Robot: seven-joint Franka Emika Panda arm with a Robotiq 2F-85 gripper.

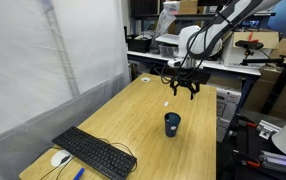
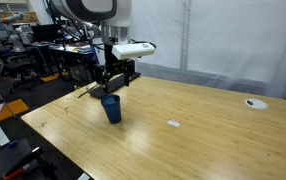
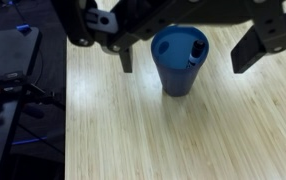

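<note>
A dark blue cup (image 1: 171, 126) stands upright on the wooden table. My gripper is open with nothing between its fingers; one finger (image 3: 126, 58) and the other (image 3: 246, 54) appear on either side of the cup (image 3: 175, 80) in the wrist view. From the second exterior view, the gripper hangs above the cup (image 2: 112, 110), clear of it. A small dark item with a pale bluish tip (image 3: 197, 49) shows inside the cup's mouth; what it is I cannot tell.
A black keyboard (image 1: 95, 151) lies at the table's near left, with a blue pen (image 1: 79, 174) and a small round item (image 1: 60, 158) beside it. A small white piece (image 2: 173, 122) rests on otherwise clear table. Another round white item (image 2: 256, 104) sits farther off.
</note>
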